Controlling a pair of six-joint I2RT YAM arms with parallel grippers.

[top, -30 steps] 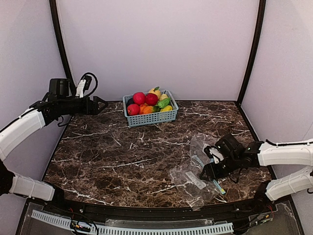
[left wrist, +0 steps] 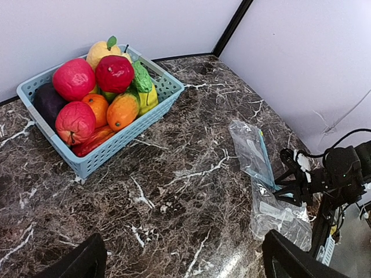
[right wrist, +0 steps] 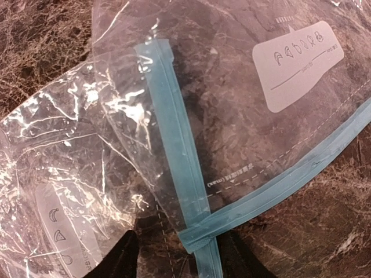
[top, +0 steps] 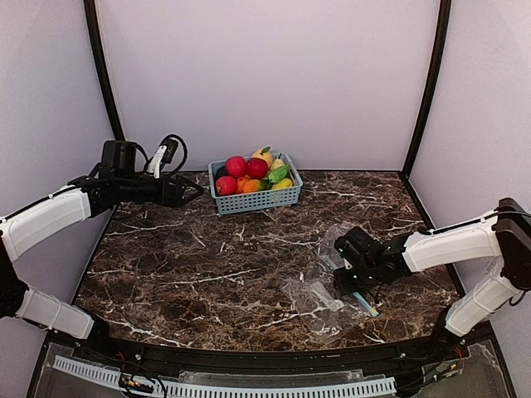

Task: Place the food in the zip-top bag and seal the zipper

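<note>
Two clear zip top bags with blue zippers lie overlapping at the table's right front, one [right wrist: 301, 69] over the other [right wrist: 52, 150]. My right gripper is low over the crossing zippers, its fingertips at the lower zipper strip; whether it grips the plastic is unclear. My left gripper [top: 182, 189] hangs open above the table's left rear, empty. A light blue basket [left wrist: 98, 165] full of food, including red, orange, yellow and green pieces, stands at the back centre.
The dark marble table [top: 191, 265] is clear at the centre and left. Pale walls bound the back and both sides.
My left gripper has moved right and slightly down. My right gripper has shifted slightly left over the bags, with its wrist raised.
</note>
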